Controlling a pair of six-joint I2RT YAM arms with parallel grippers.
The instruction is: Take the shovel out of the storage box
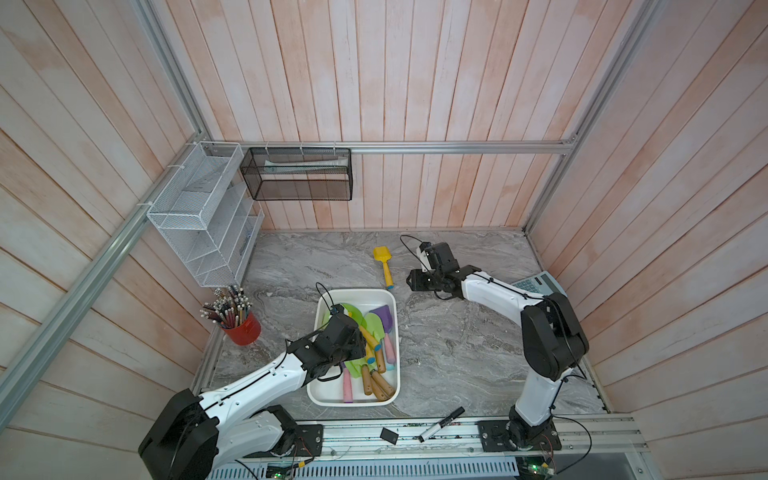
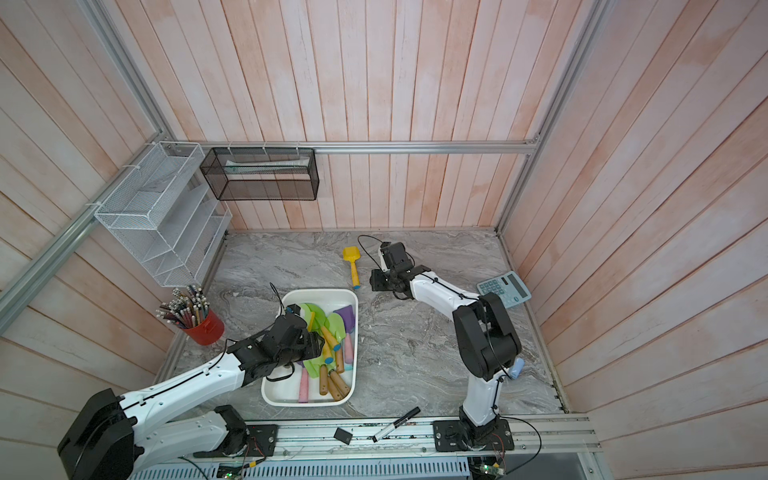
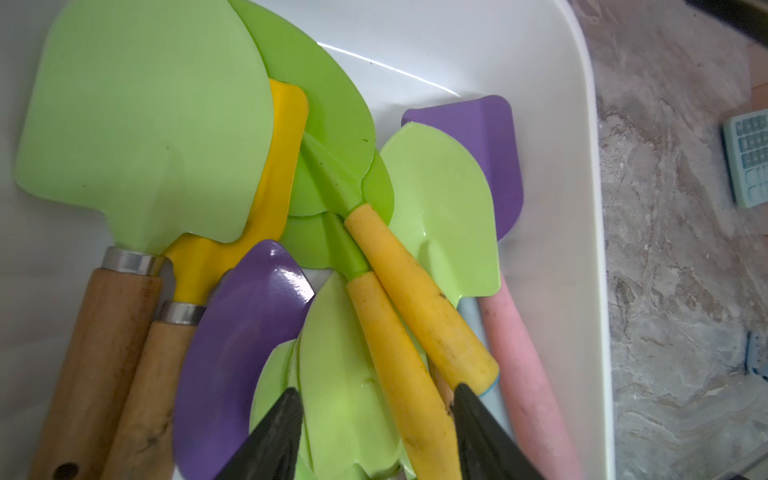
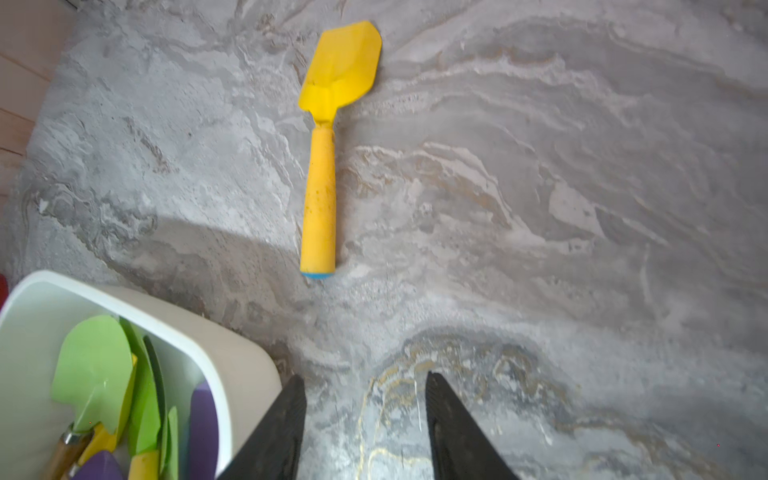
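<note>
A white storage box (image 1: pixel 393 391) holds several shovels with green, yellow and purple blades and wooden, pink or yellow handles. My left gripper hangs open over these, above a yellow handle (image 3: pixel 384 336), with nothing seen held. A yellow shovel (image 4: pixel 319 196) lies on the table just behind the box. My right gripper is over bare table right of the box and in front of that shovel's handle end, its fingers apart with nothing between them.
A red cup of pens (image 1: pixel 240 329) stands left of the box. A calculator (image 2: pixel 504 288) lies at the right. Wire shelves (image 1: pixel 196 216) and a black basket (image 1: pixel 296 184) hang on the walls. The table right of the box is mostly clear.
</note>
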